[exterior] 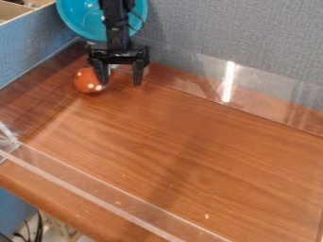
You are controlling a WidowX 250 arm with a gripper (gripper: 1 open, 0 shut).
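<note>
A black gripper (120, 70) hangs at the upper left of the camera view, its two fingers apart and pointing down, with nothing seen between them. An orange-red round object (89, 82) with light spots rests on the wooden floor (190, 161) just left of the gripper, near or against its left finger; whether they touch is unclear. A turquoise bowl-like object (79, 13) sits at the top left behind the arm.
A grey textured wall (240, 43) runs along the back and a blue-grey wall (32, 57) along the left. A clear rim crosses the front. The middle and right of the wooden floor are clear.
</note>
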